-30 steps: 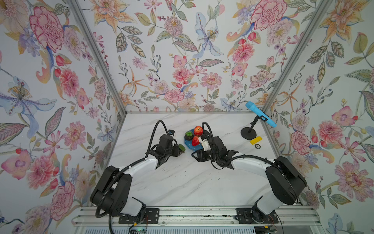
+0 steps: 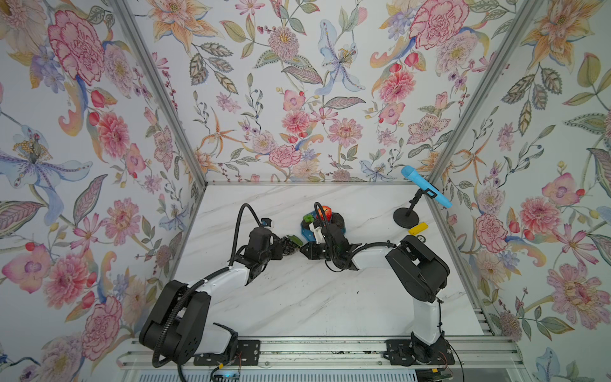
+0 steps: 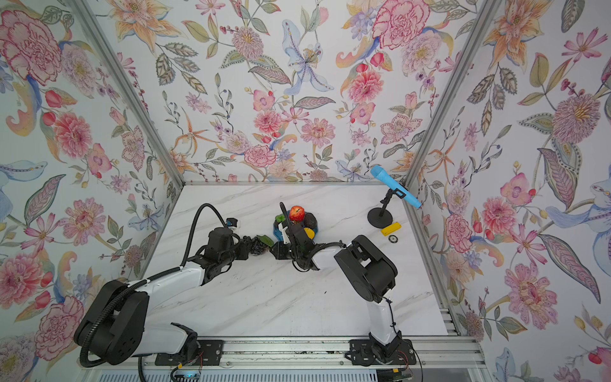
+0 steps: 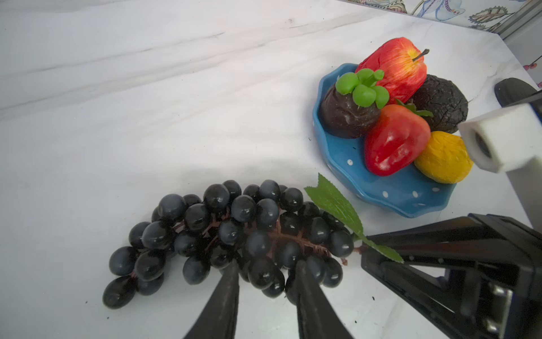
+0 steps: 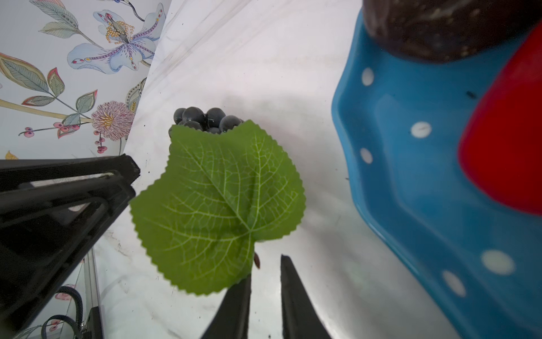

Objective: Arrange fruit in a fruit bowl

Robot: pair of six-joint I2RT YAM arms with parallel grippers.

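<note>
A bunch of dark grapes (image 4: pixel 231 231) lies on the table left of the blue bowl (image 4: pixel 344 163), its green leaf (image 5: pixel 220 209) towards my right gripper. My left gripper is part open over the lower edge of the bunch, with the grapes beyond its fingertips. Close to the stem end is my right gripper, its fingers slightly apart beside the leaf; whether they touch the stem is unclear. In the bowl sit an apple (image 4: pixel 395 65), a dark fruit with green leaves (image 4: pixel 347 113), a red strawberry-like fruit (image 4: pixel 395 141), a dark rough fruit (image 4: pixel 440 104) and a yellow fruit (image 4: pixel 443 158).
At the right back stands a blue microphone-like object (image 2: pixel 426 186) on a black base (image 2: pixel 405 217), with a yellow item (image 2: pixel 418 228) nearby. The front of the table is bare. Both arms are close together near the bowl.
My left gripper has drawn back to the left, uncovering more of the grapes. My right gripper has moved left to the leaf end, and its arm now covers part of the bowl.
</note>
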